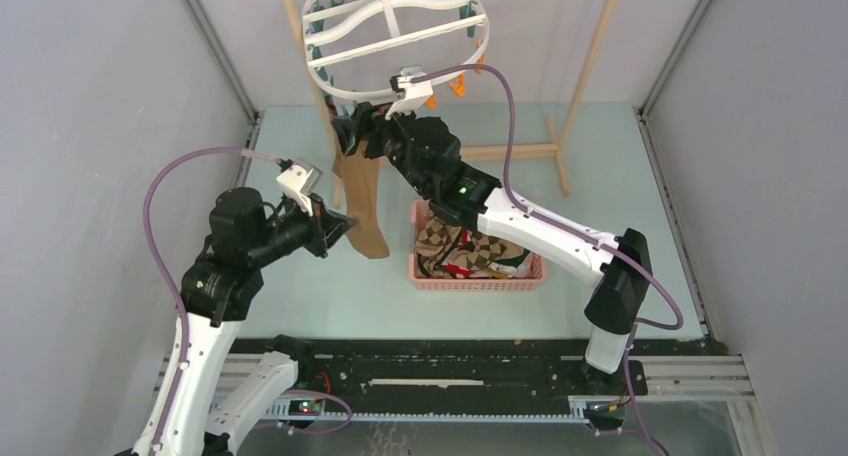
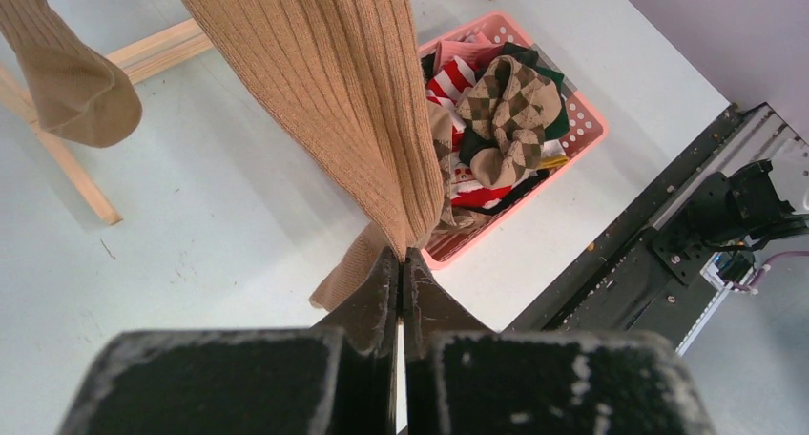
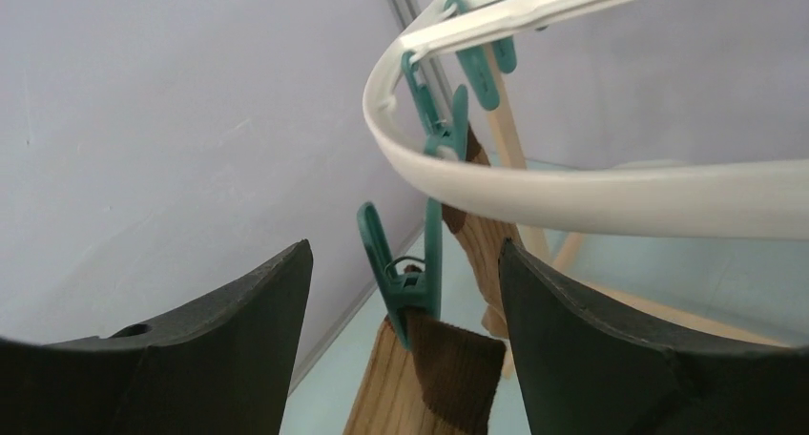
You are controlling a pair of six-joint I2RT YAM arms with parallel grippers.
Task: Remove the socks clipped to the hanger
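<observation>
Brown socks (image 1: pixel 362 206) hang from teal clips on the white hanger (image 1: pixel 395 31). My left gripper is shut on the lower part of the near ribbed sock (image 2: pixel 343 101). In the right wrist view my right gripper stands open, its fingers either side of a teal clip (image 3: pixel 429 273) with a brown sock top (image 3: pixel 448 368) in it. A second sock (image 3: pixel 482 254) hangs from another clip behind it.
A pink basket (image 1: pixel 475 284) of mixed socks sits on the table below. The wooden stand (image 1: pixel 590 56) holds the hanger. Walls close in on both sides.
</observation>
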